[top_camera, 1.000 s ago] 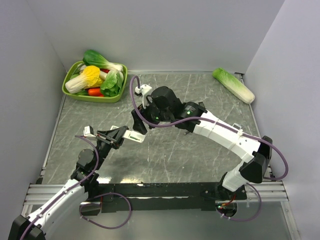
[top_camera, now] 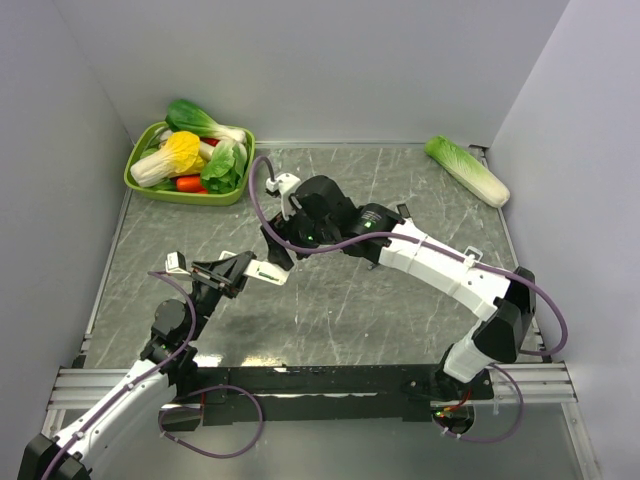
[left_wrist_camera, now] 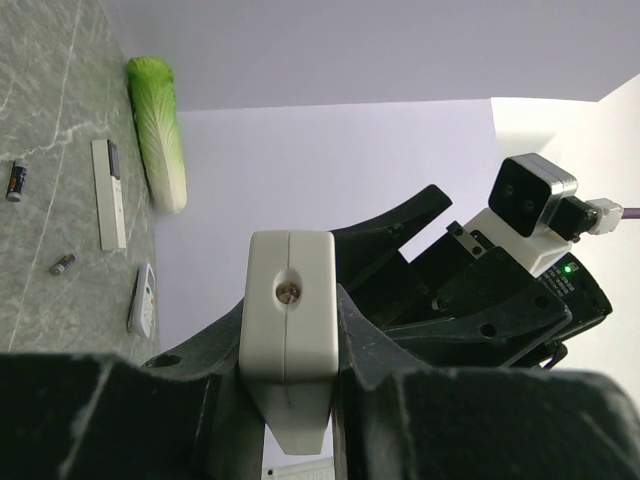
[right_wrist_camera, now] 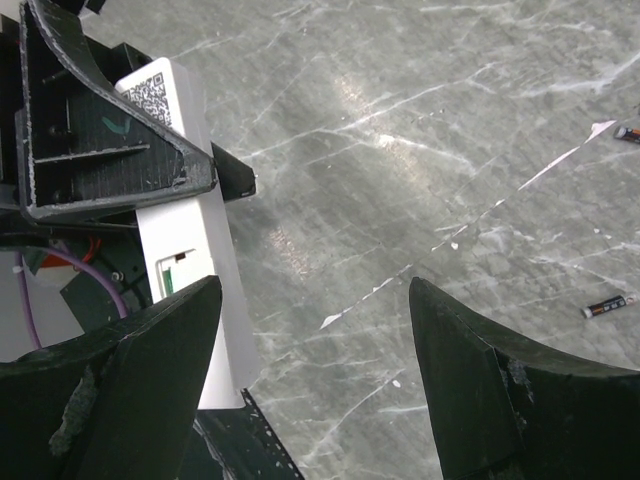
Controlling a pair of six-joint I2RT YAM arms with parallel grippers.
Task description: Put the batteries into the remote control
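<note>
The white remote control [top_camera: 268, 273] is held up over the left front of the table, with my left gripper [top_camera: 246, 266] shut on it. In the left wrist view the remote's end [left_wrist_camera: 290, 320] points up between the fingers. The right wrist view shows an open recess in the remote [right_wrist_camera: 218, 265] with a bit of green inside; a black left finger [right_wrist_camera: 110, 150] covers part of it. My right gripper is open, its left finger close to the remote, nothing between the fingertips. Two small dark batteries [right_wrist_camera: 607, 306] [right_wrist_camera: 628, 134] lie loose on the table.
A long white object with a black strip [left_wrist_camera: 110, 195] and a grey keypad device [left_wrist_camera: 142, 300] lie on the table's right side. The cabbage [top_camera: 468, 170] is at the back right, a green vegetable basket [top_camera: 190, 198] at the back left. The front middle is clear.
The right arm has shifted slightly left, its wrist a little lower in the top view. The left arm and the remote stay where they were.
</note>
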